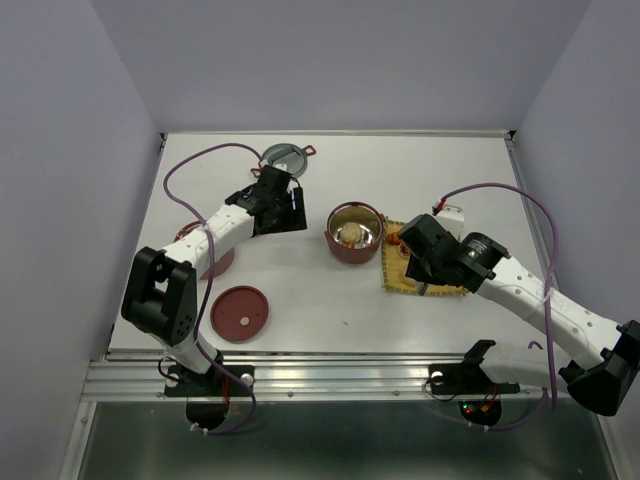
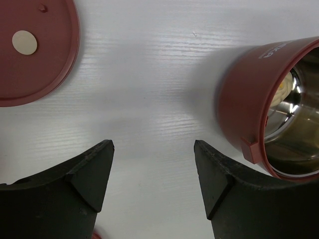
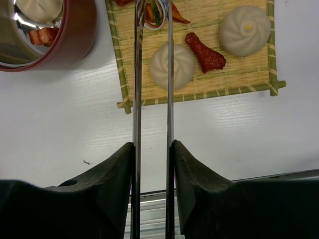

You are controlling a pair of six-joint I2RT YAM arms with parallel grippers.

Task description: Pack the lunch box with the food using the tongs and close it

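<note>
The maroon lunch pot (image 1: 340, 248) stands mid-table with a bun and a red food piece inside. Right of it a bamboo mat (image 3: 124, 89) carries buns (image 3: 244, 30), a drumstick (image 3: 204, 52) and other food. My right gripper is over the mat, two long metal utensil-like bars running up between its fingers; its open or shut state is hard to see, the fingers slightly apart. My left gripper stands open and empty left of the pot (image 2: 239, 99).
Maroon lids (image 1: 240, 325) lie at the left and front left. A grey pan (image 1: 290, 150) is at the back. The table between the left lids and pot is clear.
</note>
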